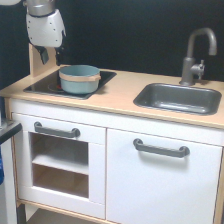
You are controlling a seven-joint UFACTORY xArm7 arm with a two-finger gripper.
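Note:
A teal pot (78,84) with a beige-pink handle facing me stands upright on the dark stove top (112,78), left of the sink. My gripper (51,54) hangs above and to the left of the pot, near the back wall, clear of it. Its two dark fingers look spread apart, with nothing visible between them. What lies inside the pot cannot be seen from this angle.
A metal sink (180,98) with a grey faucet (194,58) fills the counter's right side. Bare wooden counter (122,97) separates stove and sink. Below are an oven door (56,141) and a white cabinet door (160,180). A wooden post (37,66) rises behind the stove.

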